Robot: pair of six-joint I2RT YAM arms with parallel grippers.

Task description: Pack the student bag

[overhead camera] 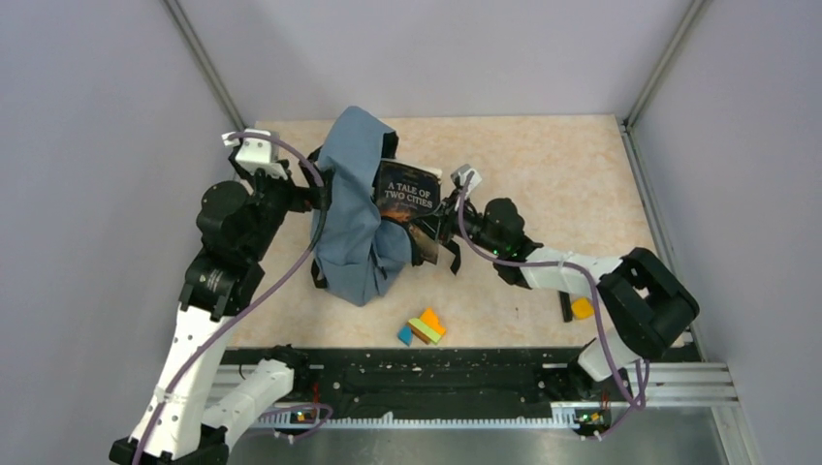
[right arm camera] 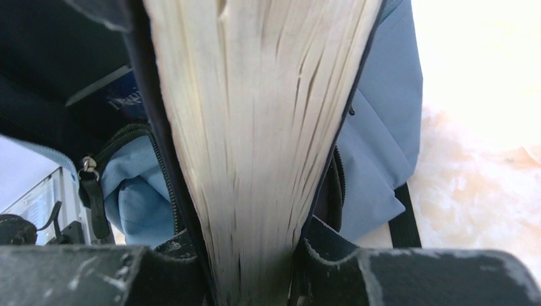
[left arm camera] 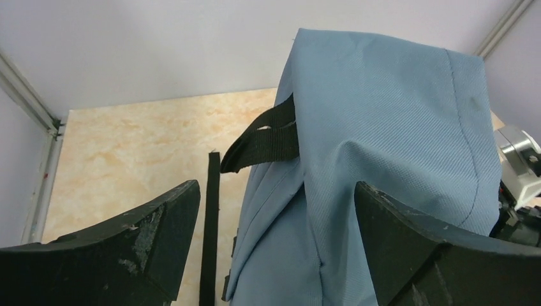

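A blue-grey backpack (overhead camera: pixel 351 203) lies left of the table's middle, its opening facing right. My right gripper (overhead camera: pixel 433 225) is shut on a thick dark book titled "A Tale of Two Cities" (overhead camera: pixel 409 192), whose left edge goes behind the bag's side. The book's pages (right arm camera: pixel 255 140) fill the middle of the right wrist view, with the dark bag interior on the left. Another dark cover with lettering (right arm camera: pixel 121 95) shows inside. My left gripper is open beside the bag's left side, its fingers apart with the blue fabric (left arm camera: pixel 395 115) ahead.
Several small coloured blocks (overhead camera: pixel 424 326) lie near the front edge. A yellow piece (overhead camera: pixel 582 308) and a black item (overhead camera: pixel 566 306) lie by the right arm. Black straps (overhead camera: pixel 452 256) trail from the bag. The back right of the table is clear.
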